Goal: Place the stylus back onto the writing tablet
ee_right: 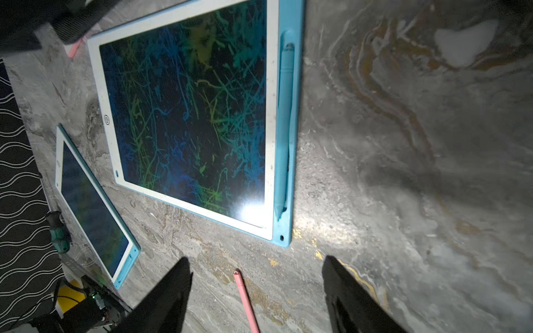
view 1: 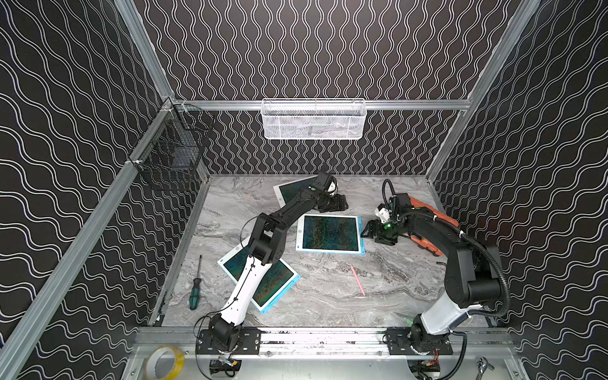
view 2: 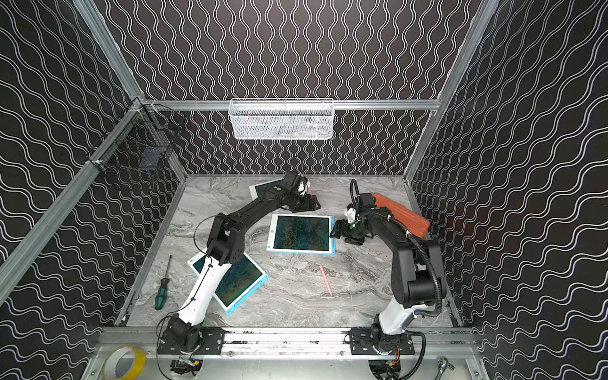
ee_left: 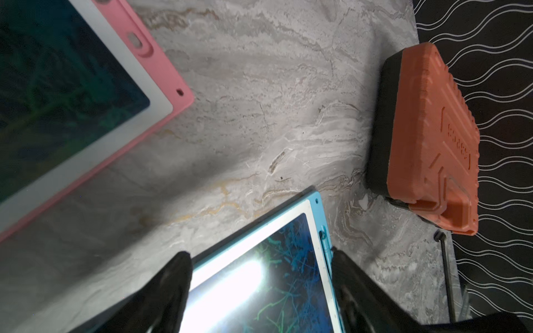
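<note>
In the right wrist view, a blue stylus [ee_right: 284, 111] lies in the edge slot of the blue-framed tablet [ee_right: 188, 100] at mid-table. A pink stylus [view 1: 357, 280] rests loose on the table in front of that tablet. At the back left, partly hidden by my left arm, is a pink-framed tablet [ee_left: 141, 83]; its slot section in the left wrist view is empty. My left gripper [view 1: 335, 202] is open above the table, behind the middle tablet. Just off that tablet's right edge, my right gripper [view 1: 378, 234] hangs open. Nothing is between either gripper's fingers.
Another blue tablet [view 1: 275, 278] lies under the left arm at front left. A screwdriver [view 1: 195, 291] is farther left. An orange-lidded case [ee_left: 433, 133] stands at the right. Bare table shows around the pink stylus.
</note>
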